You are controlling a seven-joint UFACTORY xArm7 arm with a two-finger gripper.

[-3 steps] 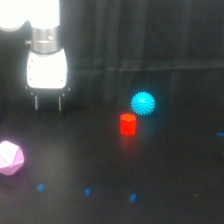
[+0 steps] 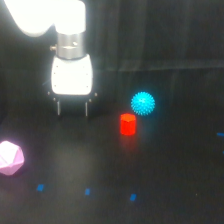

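My gripper (image 2: 72,107) hangs at the upper left with its two thin fingers spread apart. Nothing shows between them. Well to its right, a small red block (image 2: 128,125) stands on the dark table, possibly a short cylinder or prism. Just behind and right of the block is a spiky light-blue ball (image 2: 143,103); whether the two touch, I cannot tell. A pale pink faceted ball (image 2: 10,158) lies at the left edge, partly cut off by the frame.
Small blue marks (image 2: 87,191) dot the dark table (image 2: 180,170) near the front, with another at the right edge. The right third of the surface is clear. Dark folds of a backdrop (image 2: 150,50) rise behind.
The gripper has moved to the right and slightly lower in the picture, still open. The red block, the blue ball and the pink ball stay where they were.
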